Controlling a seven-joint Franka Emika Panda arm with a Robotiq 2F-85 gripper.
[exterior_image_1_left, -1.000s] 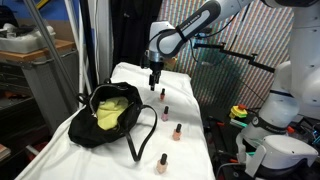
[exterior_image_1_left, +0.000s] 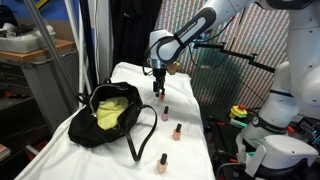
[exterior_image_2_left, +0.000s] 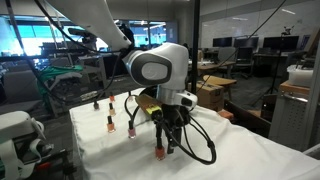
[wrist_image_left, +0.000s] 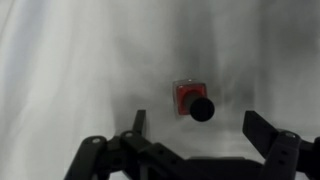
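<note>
A small bottle (wrist_image_left: 187, 95) with red contents and a black cap stands upright on the white cloth, near the middle of the wrist view. Above it hangs my gripper, open, with one fingertip well to each side of the bottle and nothing held. In exterior view 2 the same bottle (exterior_image_2_left: 159, 153) shows just under the gripper, partly hidden by the dark fingers. From exterior view 1 the gripper (exterior_image_1_left: 158, 88) is at the far part of the table, small and hard to make out.
Other small bottles stand nearer the camera in exterior view 1: a dark pink one (exterior_image_1_left: 166, 111), an orange one (exterior_image_1_left: 177, 131) and a front one (exterior_image_1_left: 163, 163). Left of them lies an open black bag (exterior_image_1_left: 105, 117) with a yellow cloth (exterior_image_1_left: 111, 110). Bare white cloth surrounds the bottle.
The arm has shifted slightly, and its gripper sits a little lower, close to the far bottle. The bottles and the bag look unmoved.
</note>
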